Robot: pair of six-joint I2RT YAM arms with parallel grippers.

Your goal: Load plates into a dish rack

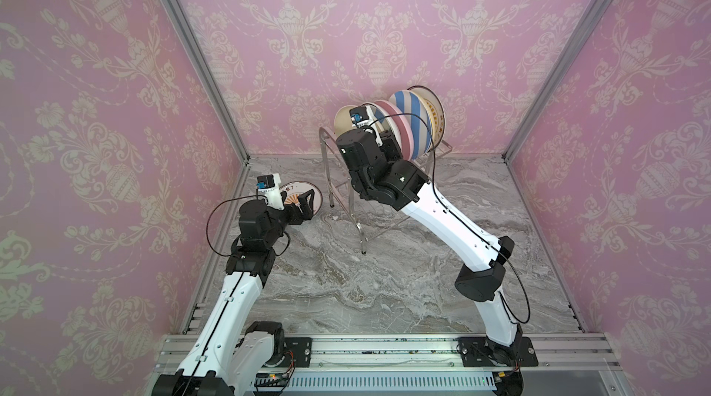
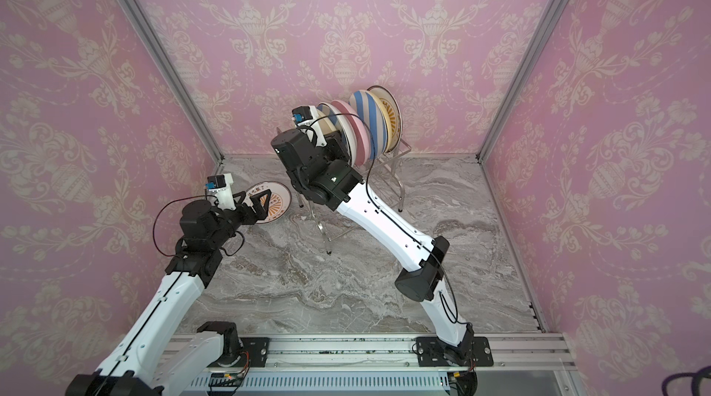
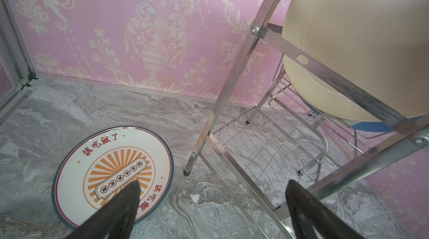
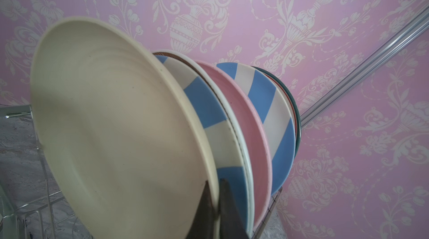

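A white plate with orange rays (image 3: 111, 149) lies flat on the floor left of the metal rack (image 3: 232, 78). My left gripper (image 1: 302, 207) hangs over that plate, open with nothing seen between its fingers. Several plates stand in the rack: a cream one (image 4: 111, 122) at the left, then blue striped, pink (image 4: 254, 158) and others. My right gripper is at the cream plate's right rim, shut or nearly so, with that thin rim at its fingertips; whether it grips it is unclear.
Pink patterned walls enclose the grey marble floor (image 1: 400, 277). The floor at front centre and right is clear. The right arm reaches across above the rack.
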